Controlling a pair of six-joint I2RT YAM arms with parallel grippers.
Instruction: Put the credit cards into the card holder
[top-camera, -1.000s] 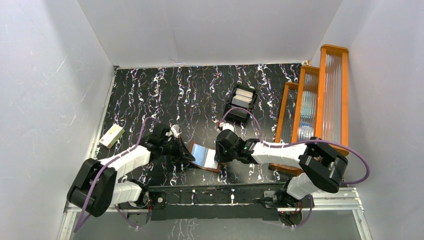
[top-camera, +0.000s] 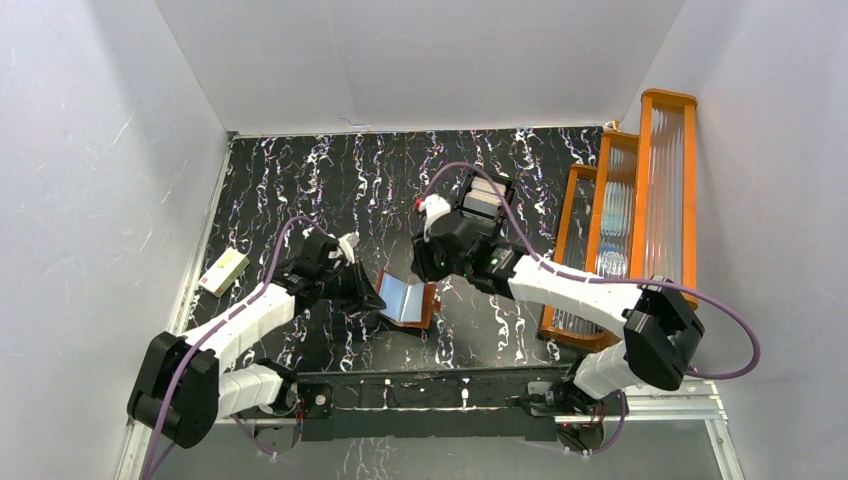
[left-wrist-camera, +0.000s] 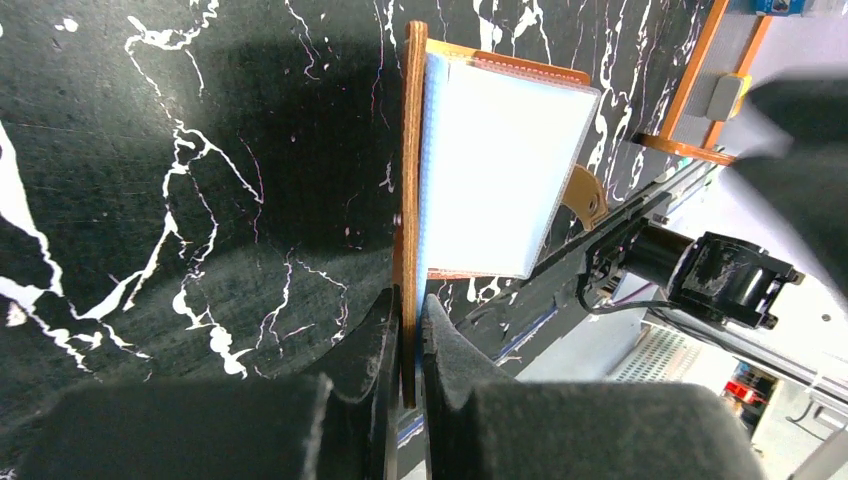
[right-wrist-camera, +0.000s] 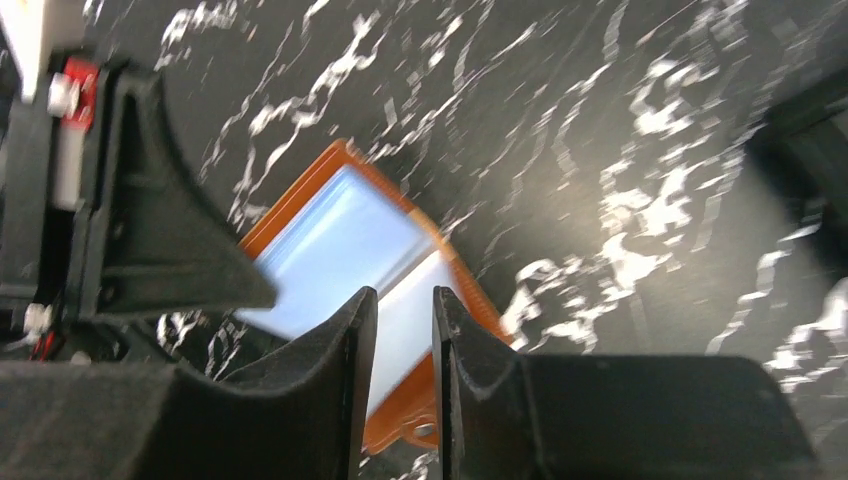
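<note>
The brown card holder (top-camera: 432, 305) is spread open near the table's front, showing a pale blue sleeve (right-wrist-camera: 345, 235) and a white sleeve (left-wrist-camera: 510, 165). Along its left edge, my left gripper is shut, pinching the brown cover and the blue sleeve. My right gripper is above the holder and clear of it, fingers parted with a gap and nothing between them. Pale and grey cards (top-camera: 482, 203) fill only part of a black case (top-camera: 511, 195) at the back, partly covered by the right arm's cable. Whether any card sits inside the sleeves, I cannot tell.
Orange-framed racks (top-camera: 645, 195) line the right side of the table. A small cream box (top-camera: 223, 271) lies by the left edge. Black marbled tabletop (top-camera: 330, 180) is bare across the back left and middle.
From beside the holder's right side, my right gripper has moved back and slightly left, off the holder. My left gripper keeps its hold and has shifted slightly; the holder's right side now shows more brown.
</note>
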